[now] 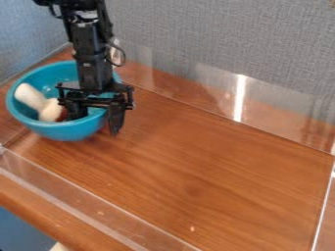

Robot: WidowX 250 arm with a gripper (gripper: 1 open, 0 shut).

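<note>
My black gripper [96, 106] is down at the teal bowl [26, 118] on the left of the wooden surface, its fingers at the bowl's front right part and partly over the rim. A white and tan object [39, 101] lies in the left of the bowl, partly behind the gripper. I cannot tell whether the fingers hold anything.
The wooden surface [210, 186] is clear to the right and front. Grey walls [222, 59] with a reflective strip along their base bound the back and left. A clear edge runs along the front left.
</note>
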